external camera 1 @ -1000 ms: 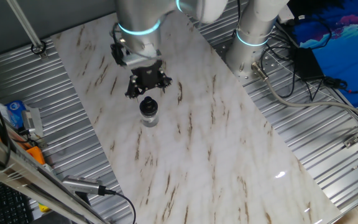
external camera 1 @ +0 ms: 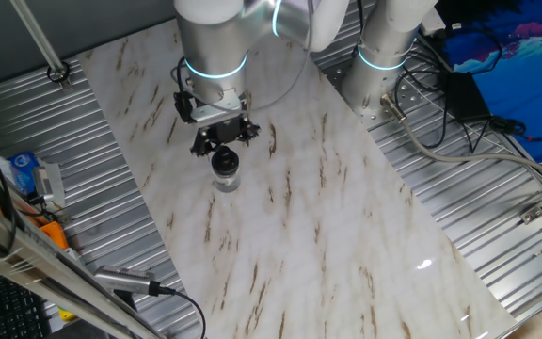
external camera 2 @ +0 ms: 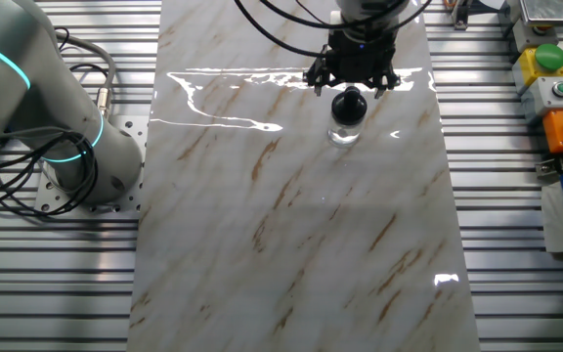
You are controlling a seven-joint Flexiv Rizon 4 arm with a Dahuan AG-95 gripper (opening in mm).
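Note:
On the marble-patterned board (external camera 1: 280, 245) stands a small clear bottle (external camera 1: 226, 177) with a black cap (external camera 1: 224, 158). My gripper (external camera 1: 225, 149) is right behind the bottle, its fingers spread wide to either side of the cap. In the second exterior view the same bottle (external camera 2: 345, 127) is upright, and the gripper (external camera 2: 356, 91) reaches over the far side of its cap. No contact between the fingers and the bottle can be made out. Nothing is held.
The robot's base column (external camera 1: 370, 80) rises beside the board, cables around it. Control boxes with a green button (external camera 2: 550, 57) line the opposite side. A silver cylinder (external camera 1: 125, 281) lies off the board's edge. Most of the board is bare.
The arm has shifted a little, and its gripper has tilted and is still close behind the bottle. The bottle has not moved, and the fingers remain spread.

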